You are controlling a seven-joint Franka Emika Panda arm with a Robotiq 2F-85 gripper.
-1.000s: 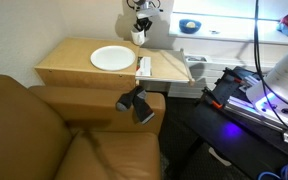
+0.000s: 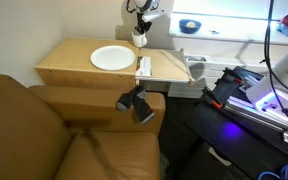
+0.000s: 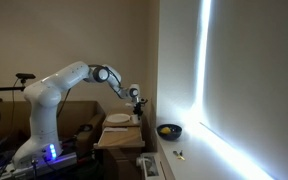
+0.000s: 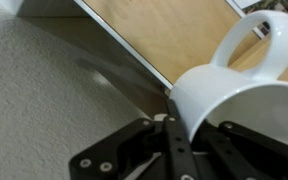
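Observation:
A white mug (image 4: 242,98) fills the right of the wrist view, its handle pointing up and its mouth facing right. My black gripper is shut on the mug's wall near the rim. In exterior view 1 the mug (image 2: 139,40) appears at the back of the wooden tabletop (image 2: 79,66), close to the wall, under the gripper (image 2: 142,25). Whether its base touches the wood cannot be told. Exterior view 2 shows the arm reaching over to the gripper (image 3: 136,102) there, too small for detail.
A round white plate (image 2: 113,57) lies on the tabletop, left of the mug. Nearer the front is a small white item (image 2: 143,68). Dark objects (image 2: 136,104) rest on the brown sofa's arm. A dark bowl (image 3: 169,131) stands on the ledge at right.
The arm above the mug has shifted very slightly, and the hanging cable at right has swung. The mug stays almost where it was, and the plate has not moved.

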